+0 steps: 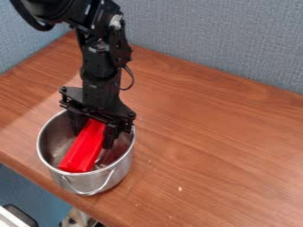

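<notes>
A silver metal pot (108, 182) with a wire handle stands at the left front edge of the wooden table. My black gripper (97, 124) reaches down into it from above, shut on a long red object (83, 152) that slants inside the pot. The fingertips are partly hidden by the red object and the pot.
The wooden table (219, 151) is clear to the right and behind, up to the grey walls. Beyond the left front edge lie a blue-grey floor and part of a dark and white object (17, 217).
</notes>
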